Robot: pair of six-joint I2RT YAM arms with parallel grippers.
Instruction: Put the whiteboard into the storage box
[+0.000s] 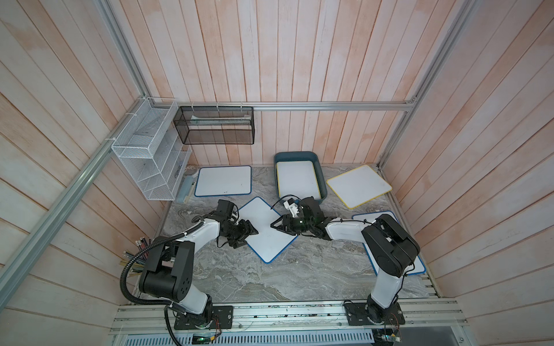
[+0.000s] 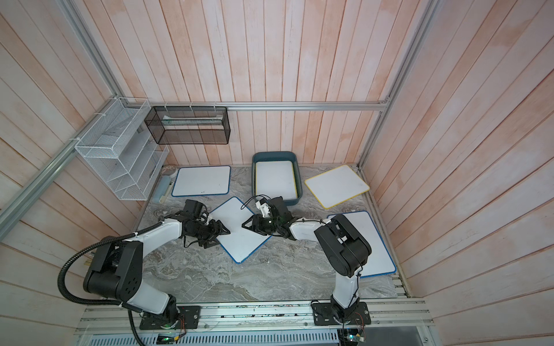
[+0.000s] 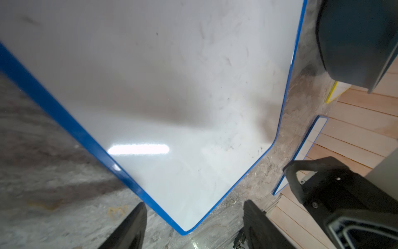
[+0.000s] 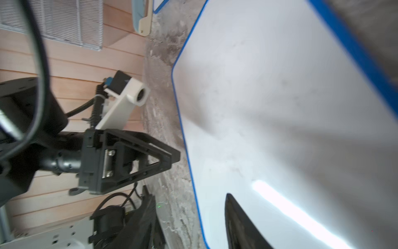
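Note:
A white, blue-edged whiteboard lies turned like a diamond in the middle of the table. My left gripper is open at its left side; in the left wrist view a board corner shows between the spread fingers. Over the board's right part, my right gripper stands open, and the right wrist view shows the board's blue edge running down between its fingers. Whether either gripper touches the board cannot be told. The dark teal storage box stands behind, with a yellow-edged whiteboard inside.
More boards lie around: a blue-edged one back left, a yellow-edged one back right, and a blue-edged one at the right, partly under my right arm. Wire baskets hang at the back left. The front table is clear.

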